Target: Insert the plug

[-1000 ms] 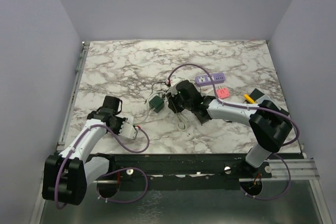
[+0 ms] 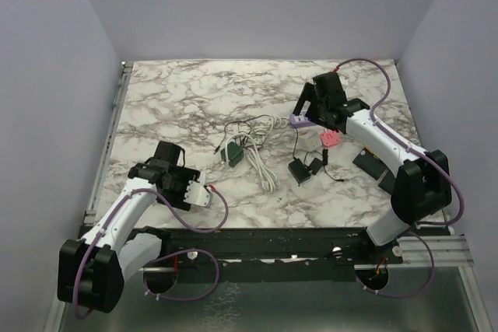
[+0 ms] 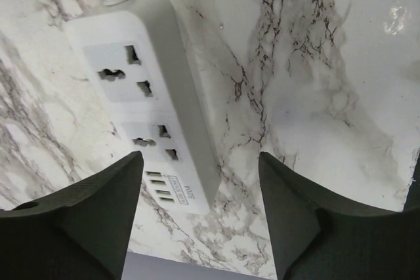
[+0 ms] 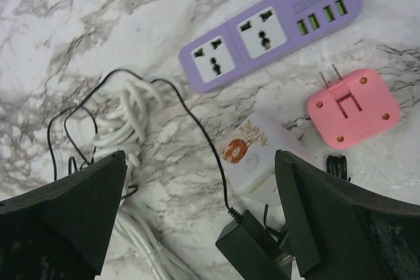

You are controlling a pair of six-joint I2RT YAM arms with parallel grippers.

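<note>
A white power strip point(image 3: 161, 113) lies below my left gripper, whose fingers stand apart with nothing between them. My right gripper is open and empty. Beyond its fingertips lies a purple power strip point(image 4: 244, 61), its sockets facing up and bare. A pink plug point(image 4: 354, 108) rests beside that strip, two prongs pointing towards it. Nearer the right finger are a white block with an orange print point(image 4: 252, 178) and a black adapter point(image 4: 246, 247) with a thin cord, the finger partly covering both.
Coiled white cable point(image 2: 263, 153) and a dark green box point(image 2: 232, 153) occupy the table's middle. Flat dark items point(image 2: 373, 165) lie near the right edge. The marble table point(image 2: 187, 91) is clear at the back left.
My right arm has swung from the cable area towards the back right, and its gripper is now over the purple strip. The left gripper has shifted slightly, staying by the white strip.
</note>
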